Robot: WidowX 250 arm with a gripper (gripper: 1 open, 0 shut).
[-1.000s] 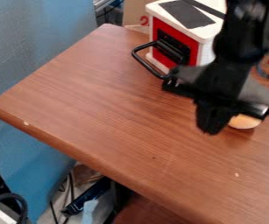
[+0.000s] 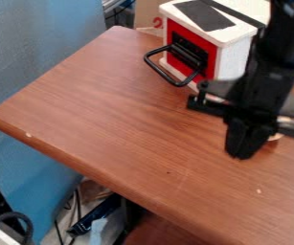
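Note:
The black gripper [image 2: 245, 134] points down over the right part of the wooden table, low near the surface. A small pale round object [image 2: 276, 136] shows partly behind it and is mostly hidden. Whether the fingers are open or shut cannot be made out. Behind the arm stands a white and red box-like appliance [image 2: 203, 29] with a black handle.
A blue padded surface [image 2: 21, 77] runs along the left, beyond the table edge. Cables and assorted items lie below the table at lower left. The left and middle of the tabletop are clear.
The arm has shifted a little to the right and down, now covering more of the pale object behind it.

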